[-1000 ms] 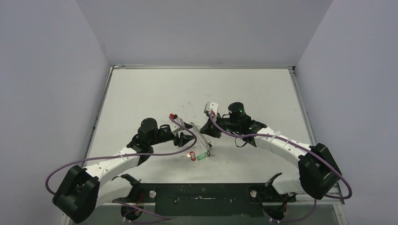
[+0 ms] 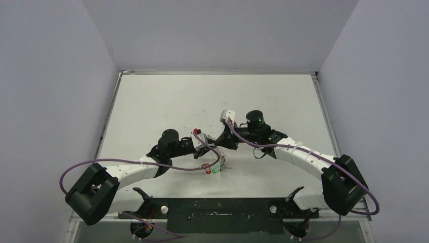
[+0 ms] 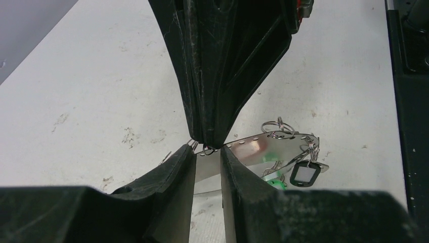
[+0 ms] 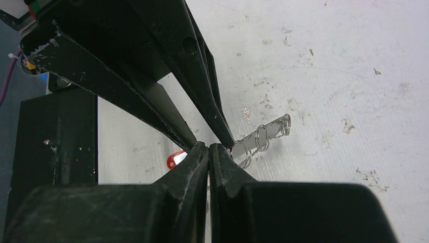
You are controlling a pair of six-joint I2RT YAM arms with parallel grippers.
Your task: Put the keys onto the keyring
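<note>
A shiny strip point(image 3: 298, 144) with several metal rings along its edge stands beneath both grippers; a black key tag point(image 3: 305, 173) hangs near one end. My right gripper is shut, with a small ring point(image 3: 208, 151) showing at its tips in the left wrist view. Around that same spot my left gripper is part open, its fingers point(image 3: 177, 174) apart on either side. Whether they touch the strip I cannot tell. A red-tagged key point(image 2: 207, 168) and a green-tagged key point(image 2: 217, 169) lie on the table below.
The white table point(image 2: 167, 101) is clear behind and to both sides of the arms. A dark panel point(image 2: 217, 215) runs along the front edge. Both grippers nearly meet, leaving little room between them.
My left gripper has moved right, up to the right gripper's tips, and its fingers have narrowed. The strip's lower end has shifted slightly left. My right arm has stayed still.
</note>
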